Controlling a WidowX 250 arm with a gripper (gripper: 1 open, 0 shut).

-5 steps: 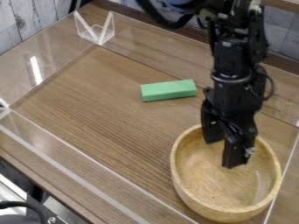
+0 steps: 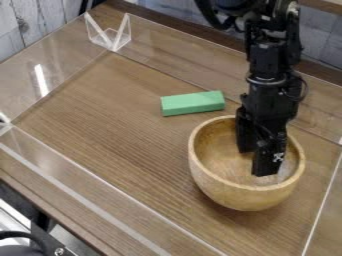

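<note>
A wide wooden bowl (image 2: pixel 227 190) sits on the right side of the table. My black gripper (image 2: pixel 259 150) reaches down from the top into the bowl's back right part, open; whether anything lies between its fingers is hard to see. A green block (image 2: pixel 191 103) lies on the table behind and left of the bowl.
A small clear wire-like holder (image 2: pixel 104 32) stands at the back left. The wooden table (image 2: pixel 94 140) is otherwise bare across its middle and left. Cables show at the lower left corner.
My gripper has moved back, away from the camera. The bowl has shifted slightly back and left, and more of it shows at the bottom.
</note>
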